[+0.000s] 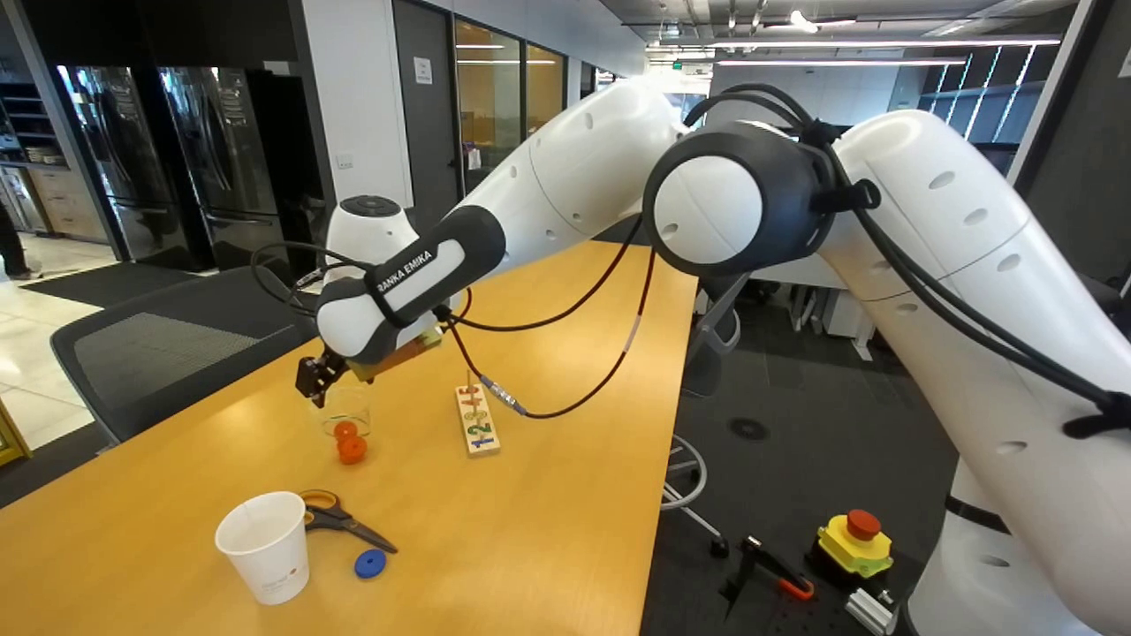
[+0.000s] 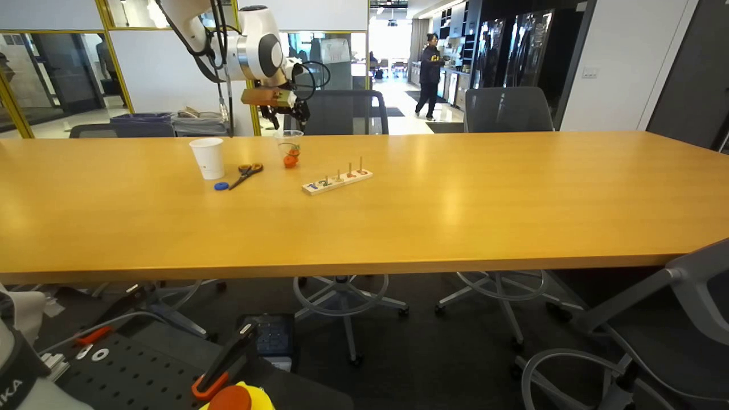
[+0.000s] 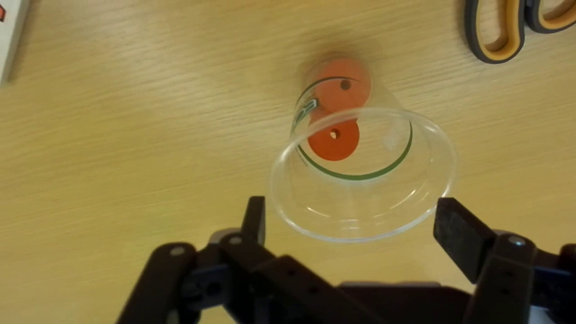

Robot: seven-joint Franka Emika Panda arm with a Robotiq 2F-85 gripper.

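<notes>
A clear plastic cup (image 3: 356,205) stands on the table in the wrist view, with a green line around it. Two orange discs, a lower disc (image 3: 345,81) and an upper disc (image 3: 335,140), show within the cup. The upper one overlaps the lower; whether it is at rest cannot be told. My gripper hangs over the cup's rim, its fingers (image 3: 256,221) apart with no object gripped. From the first exterior view, the gripper (image 1: 321,382) is just above the cup (image 1: 345,401). A numbered peg board (image 1: 477,420) lies to the cup's right.
Nearer the first exterior camera are a white paper cup (image 1: 265,551), scissors (image 1: 345,518) and a blue disc (image 1: 370,564). Past the table's far edge stands a chair (image 1: 180,339). Much of the table (image 2: 512,205) is bare.
</notes>
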